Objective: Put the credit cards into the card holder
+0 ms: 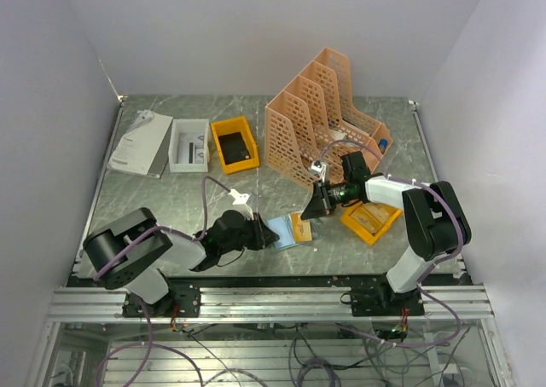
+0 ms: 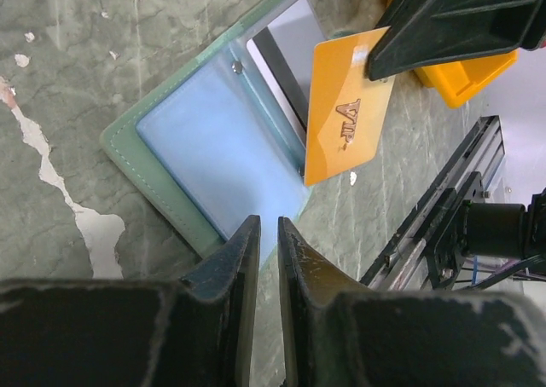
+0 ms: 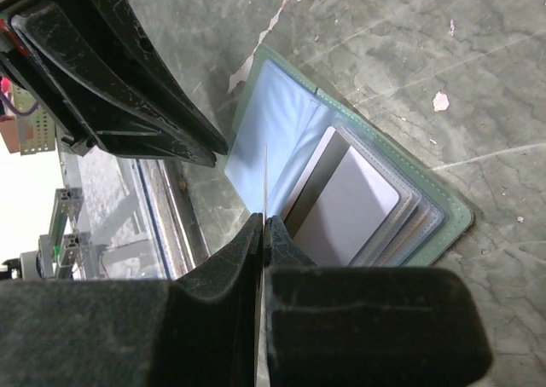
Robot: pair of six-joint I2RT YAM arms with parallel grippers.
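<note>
The card holder (image 2: 217, 148) lies open on the grey table, blue side on the left, pale cards (image 3: 341, 208) in clear sleeves on the right. My right gripper is shut on an orange card, seen edge-on in the right wrist view and held above the sleeve side. My left gripper hovers over the holder's near edge at the blue side, its fingertips close together with a narrow gap and nothing visible between them.
Orange trays (image 1: 358, 231) sit beside my right arm and at the back (image 1: 235, 127), next to a white tray (image 1: 175, 148). A tall peach rack (image 1: 290, 123) stands behind the holder. The table at left has a flat white package and trays on it toward the back.
</note>
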